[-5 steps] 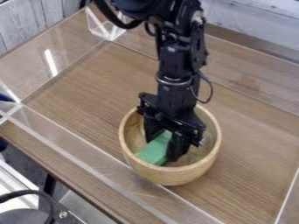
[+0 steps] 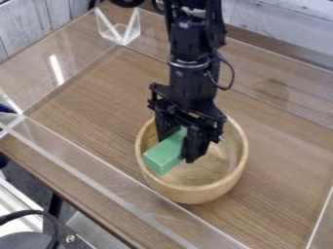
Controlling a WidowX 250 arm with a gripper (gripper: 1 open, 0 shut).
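Note:
A black robot arm reaches down from the top middle into a round light wooden bowl (image 2: 211, 183) on the wooden table. Its gripper (image 2: 180, 132) is inside the upper part of the bowl, shut on a green block (image 2: 166, 154), which is tilted toward the lower left. The fingers partly hide the top of the block and the bowl's back rim.
A clear plastic holder (image 2: 119, 29) stands at the back left. The wooden tabletop (image 2: 78, 97) is mostly bare left and right of the bowl. Its left edge, with dark cables beyond, runs along the lower left.
The arm and gripper have shifted slightly, and the green block has risen a little within the bowl, showing more of itself below the fingers.

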